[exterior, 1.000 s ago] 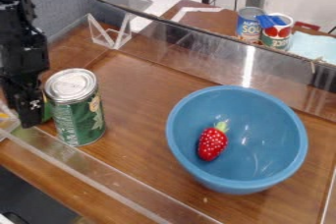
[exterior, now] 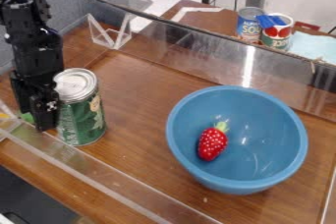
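My black gripper (exterior: 41, 105) is at the left, open, its fingers low beside the left side of a green tin can (exterior: 82, 118) with a silver lid, partly hiding a green item behind it. The can stands upright on the wooden table (exterior: 157, 90). On the right is a blue bowl (exterior: 262, 164) with a red strawberry (exterior: 213, 142) inside.
Clear acrylic walls border the work area at back and front. Beyond the back wall stand a blue can (exterior: 249, 26) and a red-white can (exterior: 276, 34). Bare table lies between the green can and the bowl.
My gripper has shifted slightly to the right, closer over the left side of the green can. The bowl and strawberry are unchanged.
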